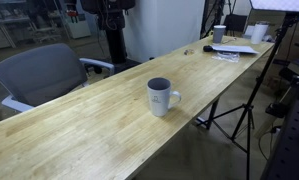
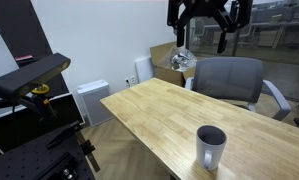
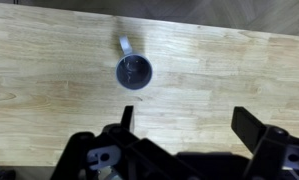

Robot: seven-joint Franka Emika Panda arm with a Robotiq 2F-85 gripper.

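Note:
A grey-white mug [image 1: 159,98] stands upright on the wooden table [image 1: 89,120], near its edge. From above, in the wrist view, the mug [image 3: 134,71] looks empty and dark inside, its handle pointing toward the top of the picture. My gripper is open, fingers wide apart, with bare table showing between them. High above the tabletop, the gripper [image 2: 202,45] hangs at the top of exterior view 2, well clear of the mug [image 2: 209,150].
A grey office chair [image 1: 39,75] stands against the table's long side. At the far end lie papers [image 1: 234,48] and a dark cup [image 1: 219,33]. A tripod [image 1: 249,110] stands beside the table. Most of the tabletop around the mug is clear.

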